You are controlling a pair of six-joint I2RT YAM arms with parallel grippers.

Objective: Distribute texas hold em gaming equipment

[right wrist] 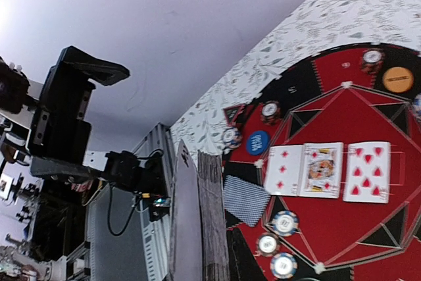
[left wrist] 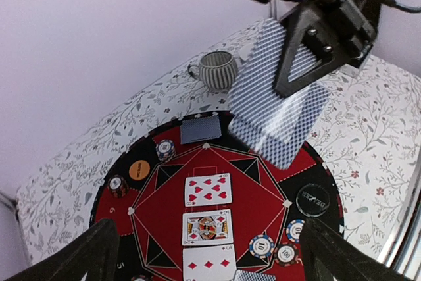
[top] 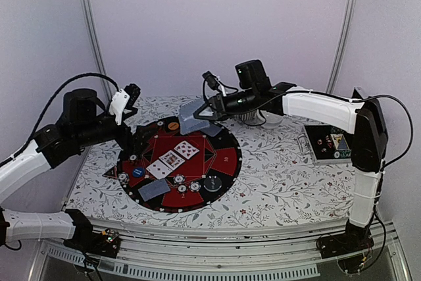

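A deck of cards (top: 192, 118) with patterned blue-grey backs is held above the far part of the round red-and-black mat (top: 227, 156). My right gripper (top: 208, 110) is shut on this deck; its edges stand upright in the right wrist view (right wrist: 209, 218). My left gripper hangs open over the mat's left side, nothing between its fingers. Three face-up cards lie in a row, the king of diamonds (left wrist: 207, 228) in the middle. Face-down cards lie at the mat's front (top: 154, 187) and back (left wrist: 200, 129).
Chip stacks (left wrist: 165, 150), a blue disc (right wrist: 257, 142), an orange disc (left wrist: 139, 170) and a black disc (left wrist: 312, 200) sit on the mat. Behind it stands a ribbed mug (left wrist: 218, 70). A case (top: 327, 144) is at the right; the table between is clear.
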